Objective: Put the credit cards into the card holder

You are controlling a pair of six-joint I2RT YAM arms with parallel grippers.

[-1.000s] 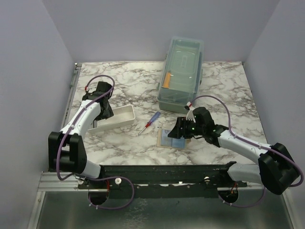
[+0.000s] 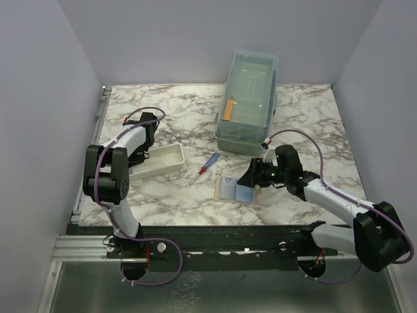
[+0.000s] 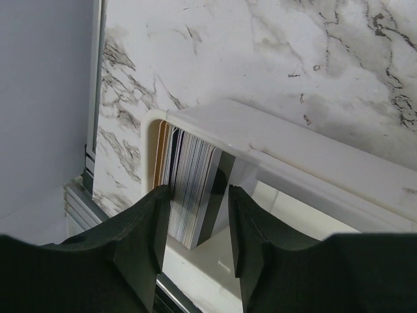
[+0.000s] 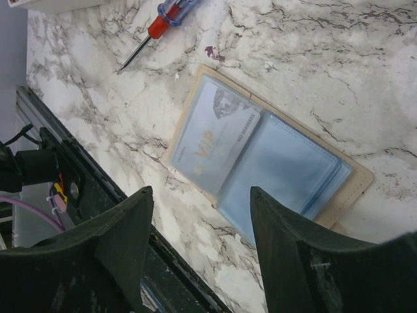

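In the left wrist view a stack of cards (image 3: 189, 179) stands on edge at the end of a long white tray (image 3: 296, 143). My left gripper is part open at the stack, one finger touching or very near it. In the right wrist view my right gripper stands open just short of a tan card holder (image 4: 357, 179), which holds a silver VIP card (image 4: 215, 134) and a light blue pocket (image 4: 280, 169). Nothing is between its fingers.
A screwdriver (image 2: 208, 163) lies between the tray and the holder. A lidded translucent green box (image 2: 247, 98) occupies the back middle-right. Bare marble is at the front and right.
The left arm has moved slightly right and its forearm has shifted, the gripper staying over the tray. The right gripper has moved a little to the right over the holder.
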